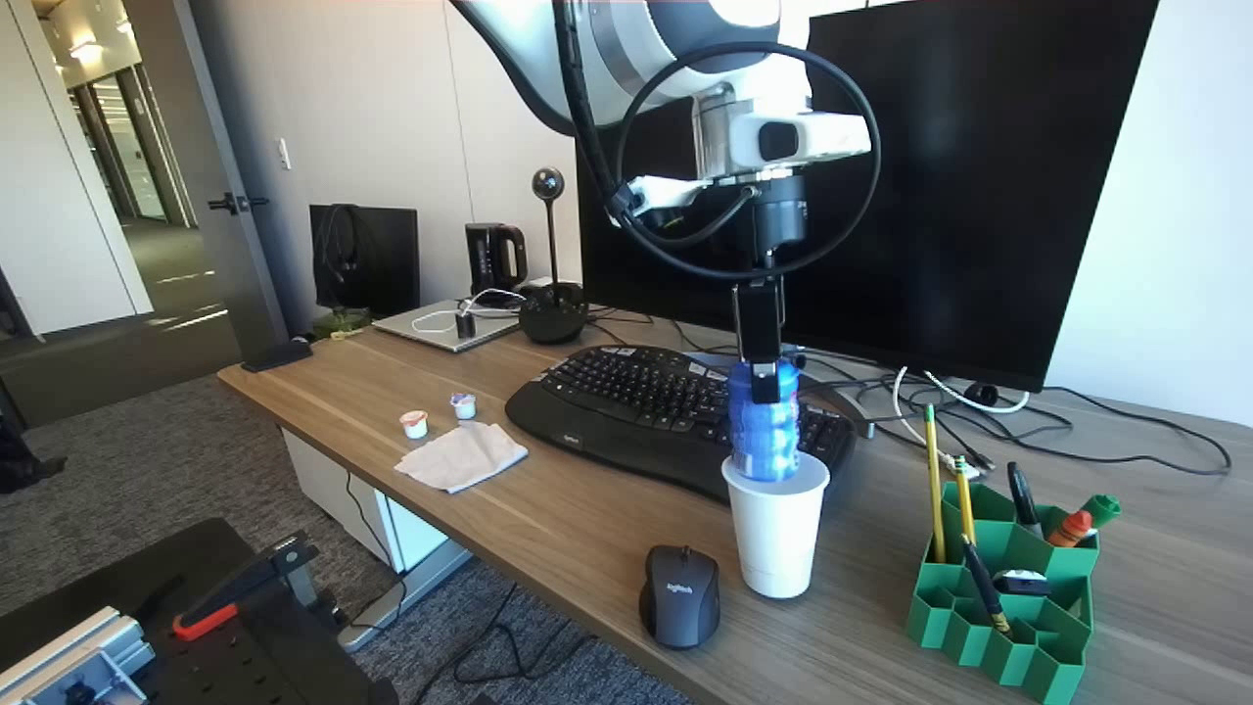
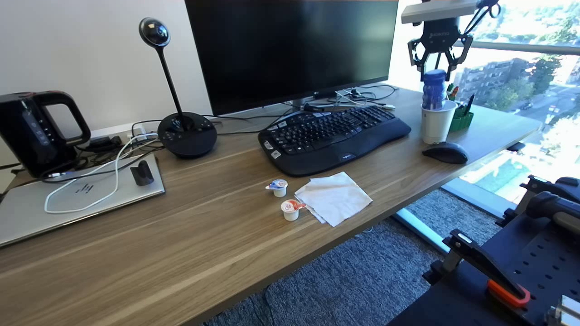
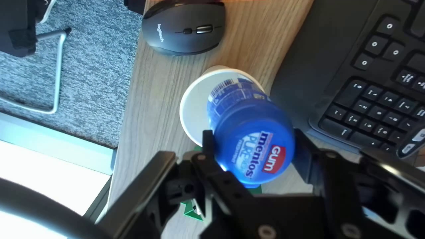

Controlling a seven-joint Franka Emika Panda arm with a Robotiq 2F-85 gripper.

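Observation:
A blue Mentos gum bottle (image 1: 764,425) is held upright by its cap end, with my gripper (image 1: 764,382) shut on it. Its lower end dips just inside the mouth of a white paper cup (image 1: 778,535), which stands on the desk. From the wrist, the labelled lid (image 3: 259,153) faces the camera between the two fingers, and the cup's pale interior (image 3: 195,107) shows at one side of the bottle. The other exterior view has the bottle (image 2: 433,89) in the top of the cup (image 2: 436,126) too, below the gripper (image 2: 435,76). The bottle's bottom is hidden by the cup wall.
A black mouse (image 1: 681,595) sits just in front of the cup, and a black keyboard (image 1: 658,399) lies close behind it. To the right stands a green pen holder (image 1: 998,587). A napkin (image 2: 334,198) and two creamer cups lie farther left, with bare desk around.

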